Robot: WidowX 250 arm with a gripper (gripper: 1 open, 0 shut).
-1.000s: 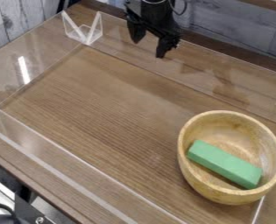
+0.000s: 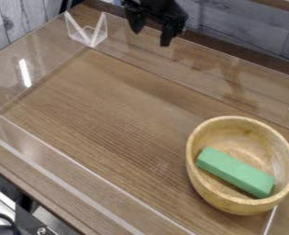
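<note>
My gripper (image 2: 150, 26), a dark shape, is at the top centre of the camera view over the back part of the wooden table, partly cut off by the frame's top edge. Its fingers point down; whether they are open or shut is unclear, and I cannot make out anything held. At the lower right a round beige bowl (image 2: 241, 130) holds a green block (image 2: 235, 171).
A clear, wire-like object (image 2: 88, 29) stands at the back left. The middle and front left of the wooden table (image 2: 97, 110) are bare. The table's edge runs along the lower left, with dark space beyond it.
The gripper has moved slightly up in the view since about a second ago. The bowl and green block have not moved.
</note>
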